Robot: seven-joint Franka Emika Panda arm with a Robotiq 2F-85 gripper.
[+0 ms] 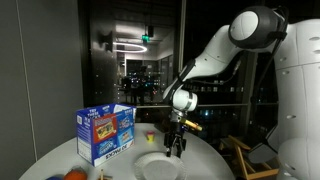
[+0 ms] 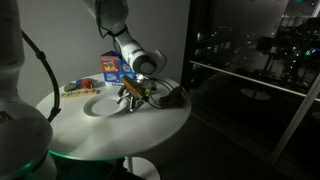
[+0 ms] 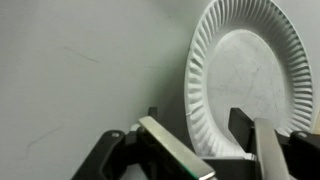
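Note:
A white paper plate [image 1: 158,168] with a fluted rim lies on the round table. In the wrist view the plate [image 3: 245,75] fills the right side, and its near rim passes between my two fingers. My gripper is open, its dark fingertips standing apart on either side of that rim. Seen from exterior view 1, the gripper [image 1: 175,150] hangs low at the plate's far right edge. Whether the fingers touch the plate, I cannot tell.
A blue and red box [image 1: 105,134] stands left of the plate. A yellow and red item [image 1: 151,137] sits behind it. Round reddish items [image 1: 76,174] lie at the front left. In exterior view 1, the table right of the plate is bare.

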